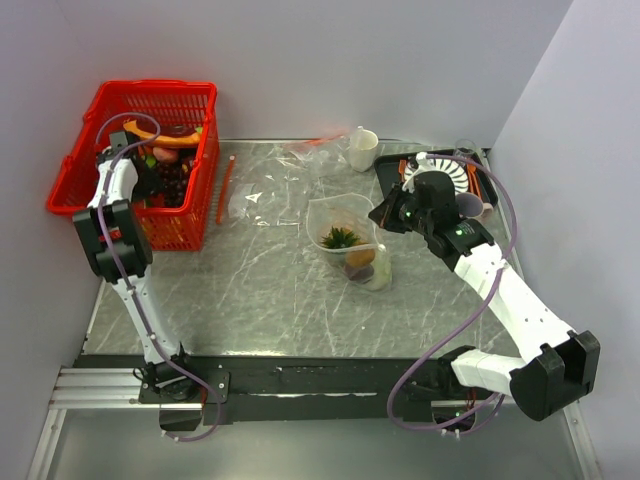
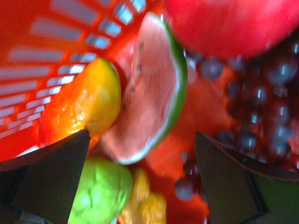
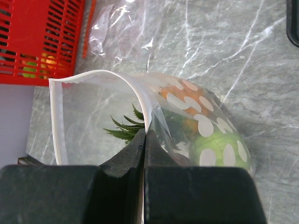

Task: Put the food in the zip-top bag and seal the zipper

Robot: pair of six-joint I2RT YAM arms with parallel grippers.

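Inside the red basket [image 1: 170, 235], my left gripper is open over a watermelon slice [image 2: 149, 88], with nothing held between its fingers. A yellow-orange fruit [image 2: 96, 95] and a green fruit [image 2: 103, 191] lie close to the left finger; dark grapes [image 2: 257, 102] are on the right. The clear zip bag [image 1: 335, 212] stands mouth-open mid-table. A spiky green top [image 1: 340, 238] and round food [image 1: 360, 258] show inside it. My right gripper is shut at the bag's white rim [image 3: 110, 72], which runs to its fingertips.
A flat clear bag [image 1: 265, 200] and an orange-red strip [image 1: 225, 190] lie between basket and bag. At the back are a white mug [image 1: 363, 150] and a black tray [image 1: 388, 178] with a plate. The front table is clear.
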